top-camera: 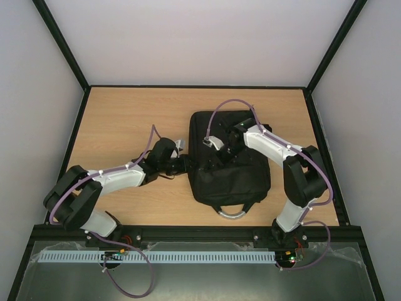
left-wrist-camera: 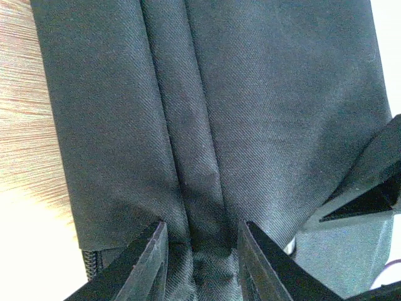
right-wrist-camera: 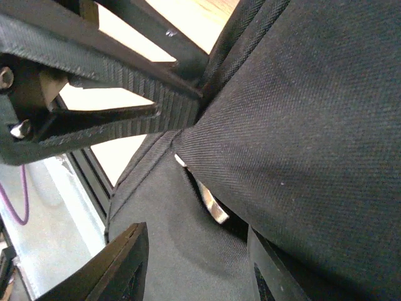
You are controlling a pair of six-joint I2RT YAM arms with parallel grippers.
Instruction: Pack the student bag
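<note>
A black student bag (top-camera: 232, 182) lies flat on the table, its handle (top-camera: 232, 214) toward the front edge. At the bag's left edge is my left gripper (top-camera: 188, 164); in the left wrist view its fingers (left-wrist-camera: 148, 263) are part open, with a raised fold of black fabric (left-wrist-camera: 197, 150) running between the tips. Over the bag's middle is my right gripper (top-camera: 212, 164). Its fingers (right-wrist-camera: 130, 260) stand apart in the right wrist view, in front of a fabric opening with a shiny metallic piece (right-wrist-camera: 214, 207) in it. Whether either touches the fabric is unclear.
The wooden table (top-camera: 119, 119) is bare to the left of the bag. A narrower clear strip lies to its right. In the right wrist view, dark parts of the left gripper fill the upper left, close to the right one.
</note>
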